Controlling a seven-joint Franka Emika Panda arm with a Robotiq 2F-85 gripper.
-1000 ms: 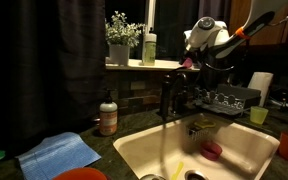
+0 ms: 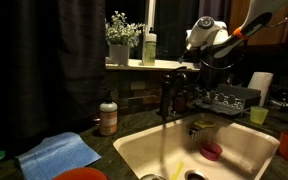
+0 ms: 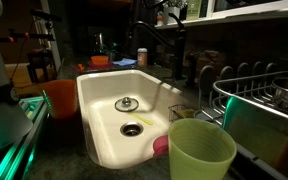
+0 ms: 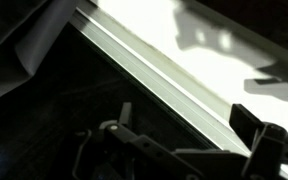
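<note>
My gripper is open with nothing between its fingers. In exterior view 1 it hangs by the right end of the window sill (image 2: 149, 65), above the faucet (image 2: 166, 98). The wrist view shows the pale sill edge (image 4: 154, 70) running diagonally beneath it, with shadows on the white surface. A dark reddish shape (image 2: 180, 102) shows beside the faucet, too dim to make out fully. Inside the white sink (image 2: 149, 150) lies a pink cup (image 2: 212, 151).
A potted plant (image 2: 121, 36) and a green-labelled bottle (image 2: 150, 47) stand on the sill. The dish rack (image 2: 229, 97), a yellow-green cup (image 3: 202, 150) and soap bottle (image 2: 108, 116) stand around the sink. A pot lid (image 3: 126, 104) lies in it.
A pinkish object was at my gripper a second ago. Now a reddish shape is beside the faucet. The arm has barely moved.
</note>
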